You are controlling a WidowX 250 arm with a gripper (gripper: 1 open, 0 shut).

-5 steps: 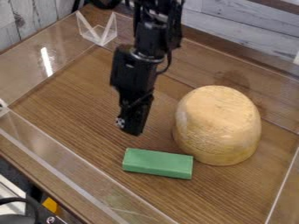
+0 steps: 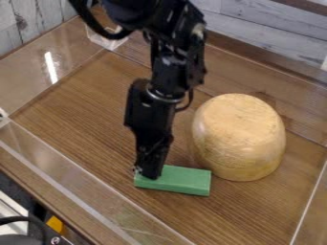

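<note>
My gripper [image 2: 148, 170] is shut, its black tip lowered onto the left end of a green rectangular block [image 2: 185, 183] near the front of the wooden tray. Whether the fingertips touch the block's top or its edge is hard to tell. The block lies flat, long side across the view.
A large round tan object [image 2: 239, 136] sits right of the gripper, just behind the block. The tray's floor [image 2: 75, 116] is clear to the left, and transparent walls edge it at front left.
The arm has come forward and down, from above bare wood behind the block to its left end. The block and the round object look unmoved.
</note>
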